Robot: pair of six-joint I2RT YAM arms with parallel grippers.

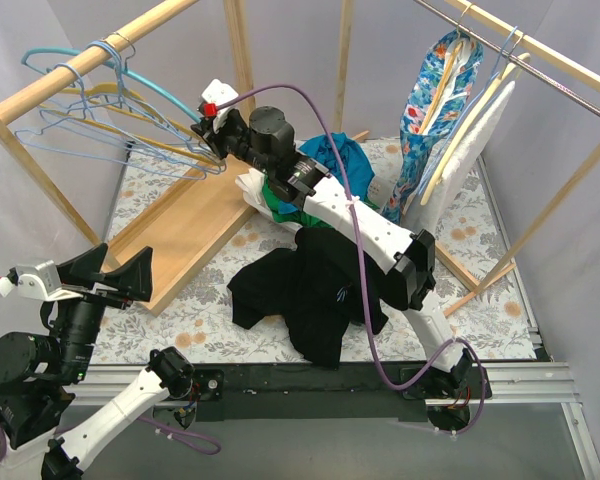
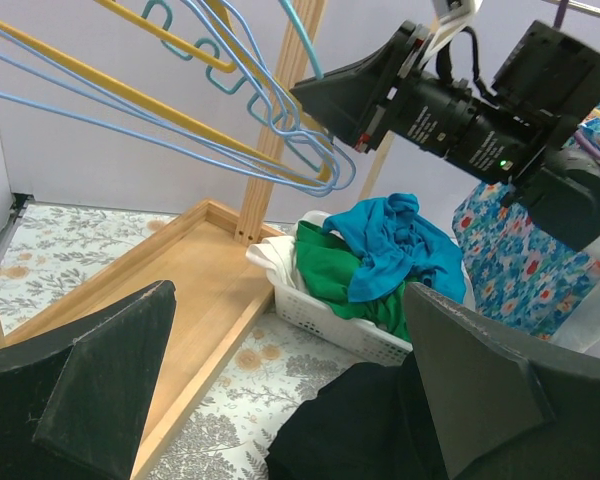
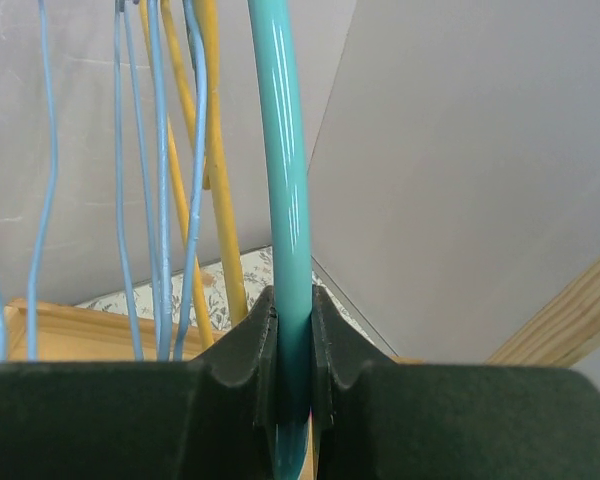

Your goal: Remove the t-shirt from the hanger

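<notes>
My right gripper (image 1: 210, 130) is at the left rail among several empty hangers, its fingers closed round the long teal hanger (image 3: 288, 180), whose top runs up out of the right wrist view. Blue hangers (image 2: 210, 150) and yellow hangers (image 2: 130, 90) hang beside it. A black garment (image 1: 300, 290) lies spread on the floor, mid-front. My left gripper (image 1: 110, 280) stands open at the lower left, with nothing between its fingers.
A wooden tray (image 1: 190, 240) lies below the left rail. A white basket (image 2: 330, 330) with green and blue cloth stands behind the black garment. Patterned and white garments (image 1: 440, 110) hang on the right rail.
</notes>
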